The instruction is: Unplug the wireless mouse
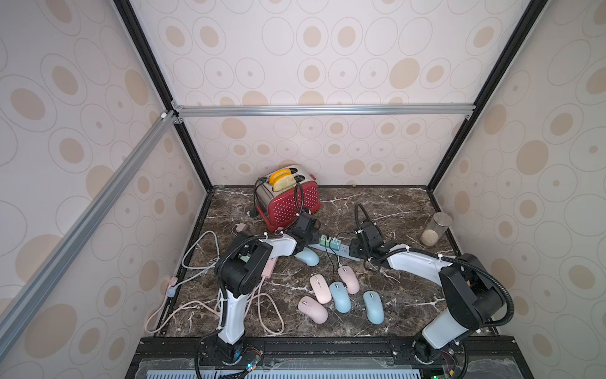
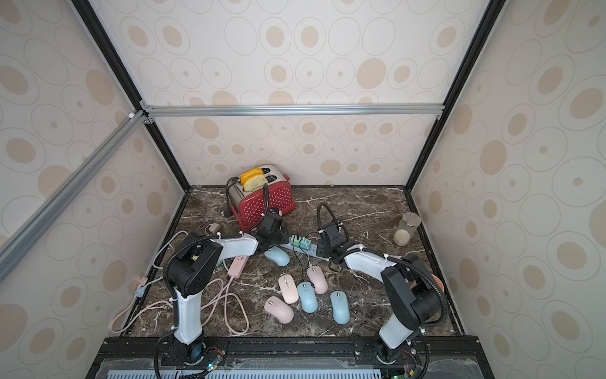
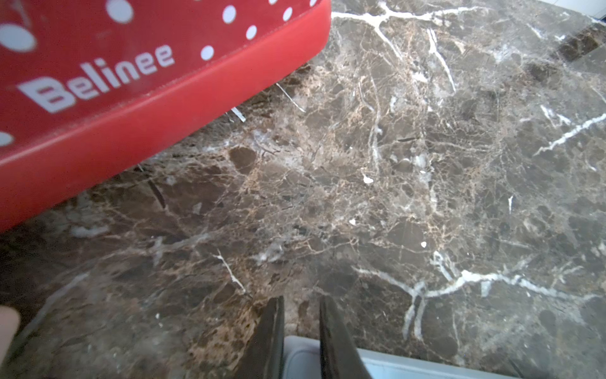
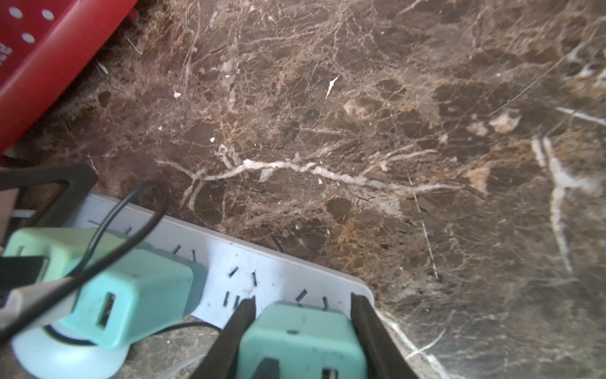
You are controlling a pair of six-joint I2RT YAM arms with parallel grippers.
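The pale power strip (image 4: 230, 259) lies before the toaster, with mint and green plugs (image 4: 142, 297) and their cables on it. My left gripper is shut on the strip's left end, its fingertips over the grey casing. My right gripper is shut on a mint plug (image 4: 296, 341) at the strip's right end; whether its prongs are clear of the sockets is hidden. Several pink and blue mice (image 1: 339, 297) lie in front, some with cables.
A red toaster (image 1: 284, 208) stands at the back left. A glass jar (image 1: 435, 230) is at the right. A pink power strip (image 2: 238, 265) and loose cables lie at the left. The table's back right is clear.
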